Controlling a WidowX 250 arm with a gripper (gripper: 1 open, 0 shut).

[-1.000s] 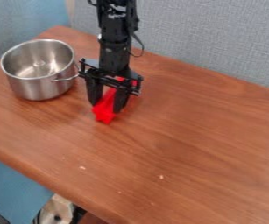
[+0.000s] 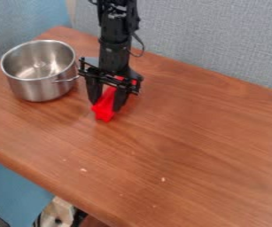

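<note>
My black gripper is lowered over a red object on the wooden table, with its fingers around the object's upper part. Whether they press on it is unclear. A steel pot with a side handle stands just left of the gripper. The red object's upper portion is largely hidden by the gripper.
The table's right and front areas are clear. Its left edge drops to a blue surface. A grey textured wall runs behind the table.
The gripper and red object have shifted very slightly over the last second; the pot looks unmoved.
</note>
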